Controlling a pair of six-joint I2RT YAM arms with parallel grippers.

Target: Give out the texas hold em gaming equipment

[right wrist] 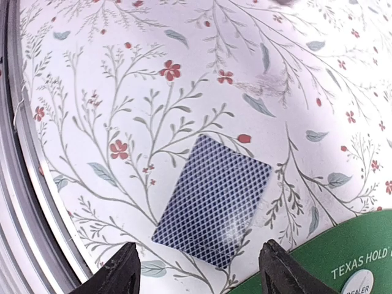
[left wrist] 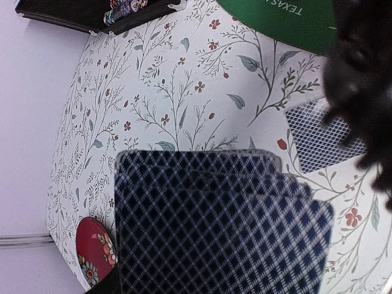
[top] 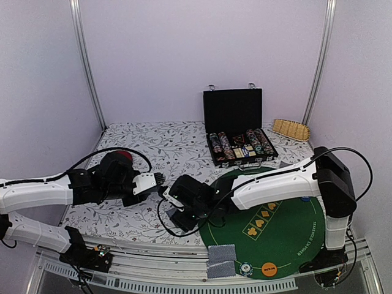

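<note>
A fanned stack of blue-checked playing cards point(left wrist: 220, 233) fills the lower middle of the left wrist view. My left gripper point(top: 158, 179) is shut on this stack; its fingertips are mostly hidden behind it. One loose blue-backed card point(right wrist: 214, 199) lies flat on the flowered cloth, just left of the green poker mat point(right wrist: 367, 236). Above the cloth near that card, my right gripper has its fingers apart, with no card gripped between them. Two more face-down cards point(top: 221, 260) rest side by side at the mat's front left edge.
An open black chip case point(top: 233, 110) stands at the back, with a wicker basket point(top: 291, 129) to its right. A red round object point(left wrist: 95, 250) sits by the left arm. Chips lie on the mat's front edge. Both arms are close together mid-table.
</note>
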